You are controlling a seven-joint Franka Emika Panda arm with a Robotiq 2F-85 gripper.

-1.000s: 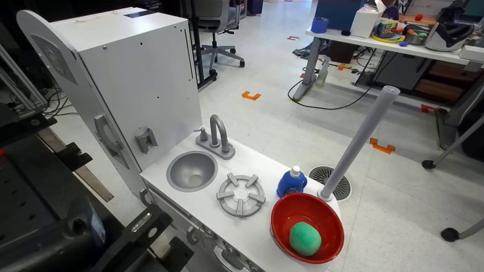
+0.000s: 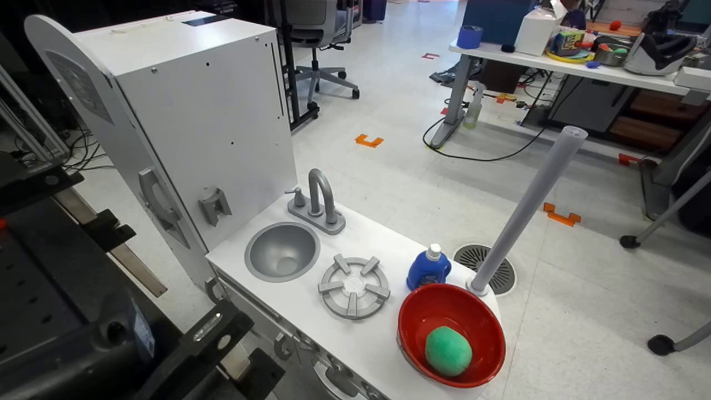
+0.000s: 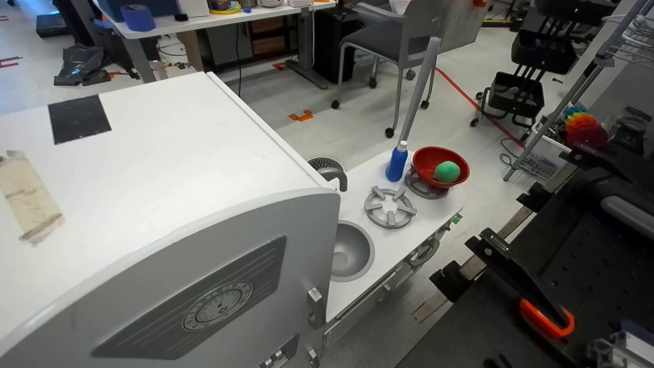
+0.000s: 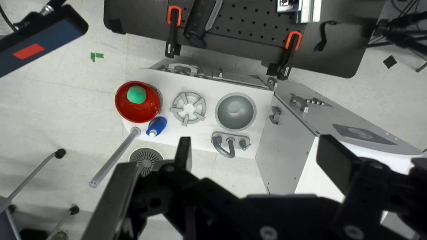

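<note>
In the wrist view my gripper is open, its dark fingers (image 4: 183, 151) wide apart with nothing held between them. It hangs well above the toy kitchen's white counter (image 4: 204, 134). At one end of that counter, a red bowl (image 2: 416, 320) holds a green round object (image 2: 448, 350). Exterior view 2 shows the bowl resting on a grey burner (image 3: 423, 187). Close beside the bowl stands a blue bottle (image 2: 428, 268) with a white cap, upright. The gripper does not appear in either exterior view.
A bare burner (image 2: 354, 286) lies between the bowl and the empty grey sink (image 2: 283, 251). Behind the sink rises a faucet (image 2: 321, 200). The tall white cabinet (image 2: 220, 133) and a grey pole (image 2: 530, 210) stand at opposite ends. A black table (image 4: 244, 47) runs along the kitchen's front.
</note>
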